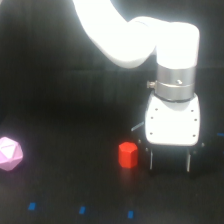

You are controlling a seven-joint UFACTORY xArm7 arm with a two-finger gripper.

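A small red block [128, 155] rests on the dark table, left of my gripper [170, 160]. The gripper hangs below its white body [172, 122], with two thin fingers [188, 161] standing well apart. It is open, and nothing shows between them. At the left edge lies a pink many-sided block [9, 153], partly cut off by the frame.
Small blue marks [82, 210] line the front of the dark table. Between the pink and red blocks the surface is clear. A black curtain-like backdrop [60, 60] hangs behind.
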